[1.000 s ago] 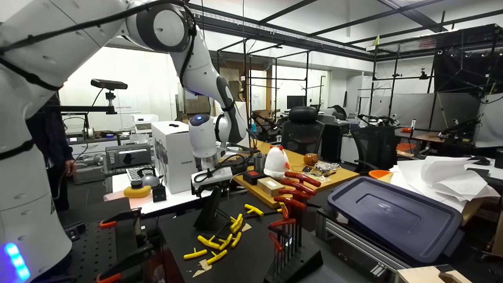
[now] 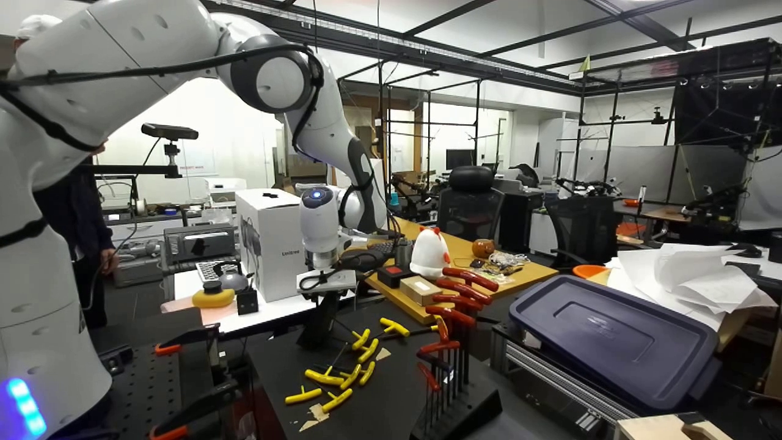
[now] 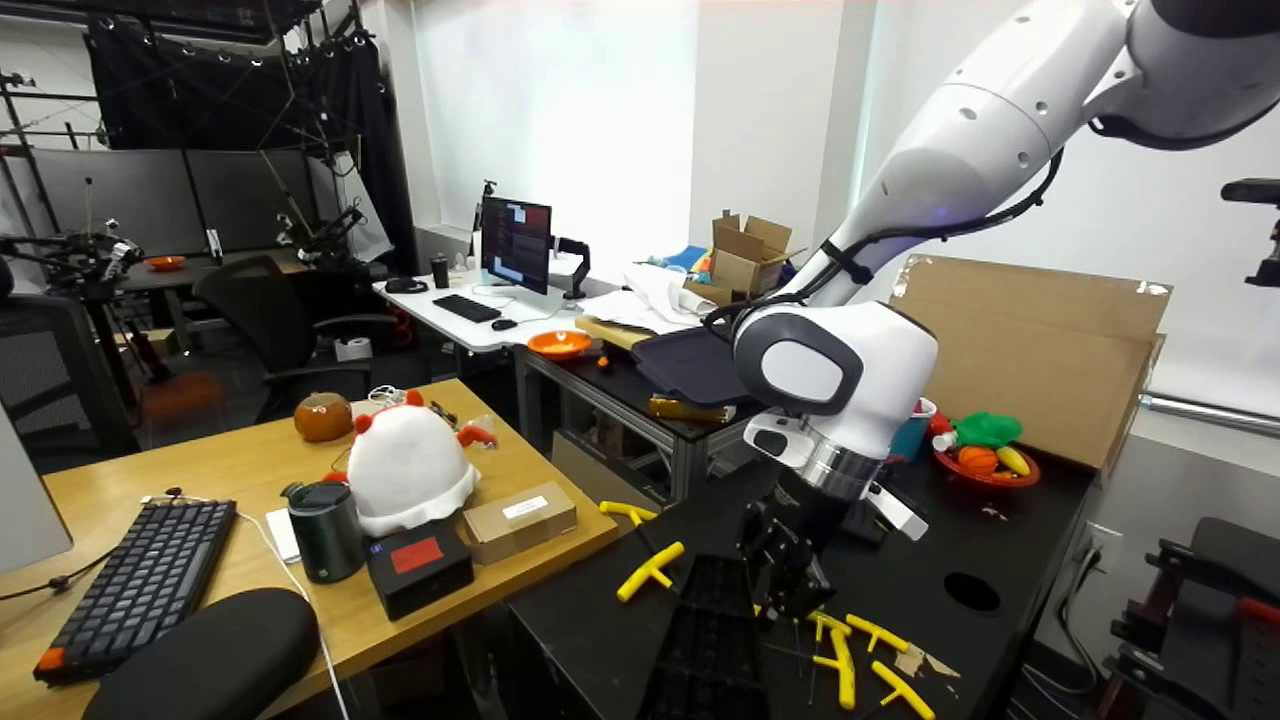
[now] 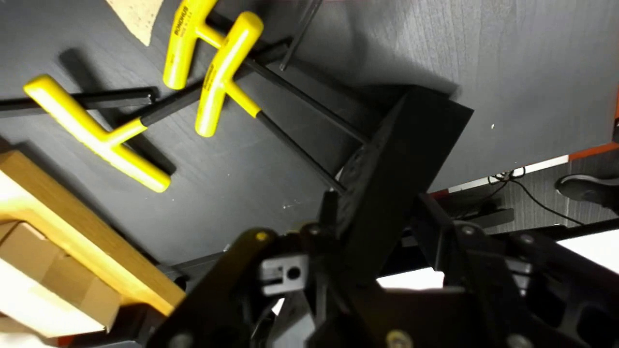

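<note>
A black slotted rack (image 4: 400, 151) runs between my gripper's fingers in the wrist view. My gripper is part open, its dark fingertips on either side of the rack; whether they touch it is unclear. In exterior view 2 the gripper (image 3: 786, 600) is low, beside the rack (image 3: 708, 648). Yellow T-handle hex keys lie on the black table, among them one handle (image 4: 95, 133) and another key (image 4: 226, 75) whose shaft reaches the rack's side. In exterior view 1 the fingers are hard to make out against the dark rack (image 2: 319, 322).
Red-handled T-keys (image 2: 458, 315) stand upright in another rack at the near table edge. A wooden desk (image 3: 528, 444) borders the table, with a cardboard box (image 3: 519, 521) near its edge. Clamps (image 2: 187, 341) sit by the arm base. A blue-grey lid (image 2: 616, 337) lies to the right.
The arm's wrist has come down slightly and shifted a little to the right in exterior view 1. The rack's tilt and position have shifted, and one yellow key near it has moved apart from its neighbour.
</note>
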